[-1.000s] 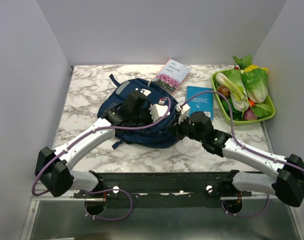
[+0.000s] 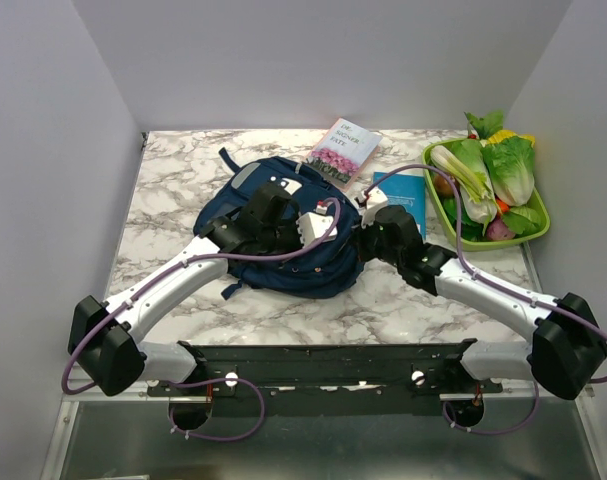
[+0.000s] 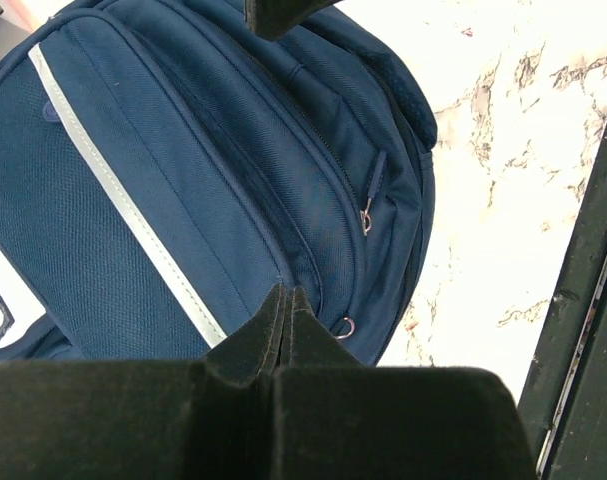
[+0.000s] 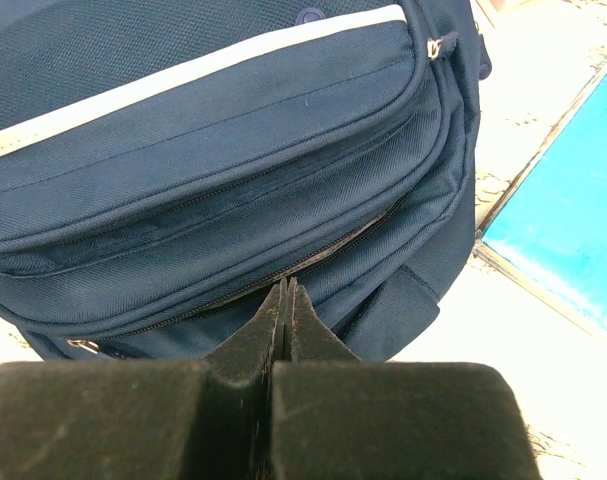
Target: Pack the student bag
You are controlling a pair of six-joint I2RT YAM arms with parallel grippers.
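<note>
A navy backpack lies on the marble table, front pocket with a reflective strip and zippers visible. My left gripper is shut over the pocket, nothing visible between its fingers. At the bag's right part, my right gripper is shut at a long zipper opening, nothing clearly held. A pink-flowered book lies behind the bag, and a blue book lies to its right.
A green tub of vegetables sits at the back right. Bare marble shows at the left and along the front, before the dark table edge.
My right arm has shifted slightly back and right, away from the table's front edge. The left arm and the books look unchanged.
</note>
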